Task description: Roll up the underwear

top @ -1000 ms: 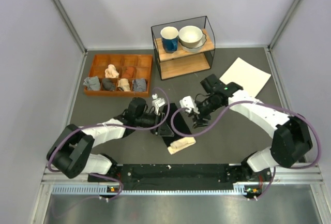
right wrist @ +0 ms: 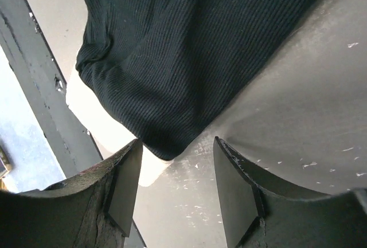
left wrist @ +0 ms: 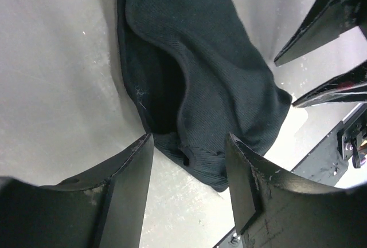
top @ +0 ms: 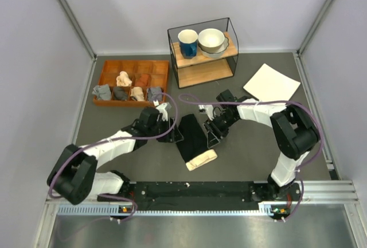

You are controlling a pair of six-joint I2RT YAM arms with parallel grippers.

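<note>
The black underwear (top: 194,135) lies as a slanting folded strip on the table, with a pale strip (top: 202,160) at its lower end. My left gripper (top: 178,138) is at its left edge. In the left wrist view the black cloth (left wrist: 223,87) has a loose fold, and the open left fingertips are over its near end, apart from each other. On the opposite side, my right gripper (top: 213,140) stands at the right edge near the pale end. Its fingers (right wrist: 127,170) are parted, with the dark cloth's corner (right wrist: 163,145) just ahead of the gap.
An orange divided box (top: 131,82) with several rolled cloths stands at the back left. Behind is a rack (top: 203,75) with a mug and bowls. A cream sheet (top: 272,83) lies at the back right. Bare table (top: 252,156) shows right of the cloth.
My left gripper has moved from above the cloth to its left edge. The right gripper has come left and toward the front, up to the cloth's right edge. The cloth looks much the same.
</note>
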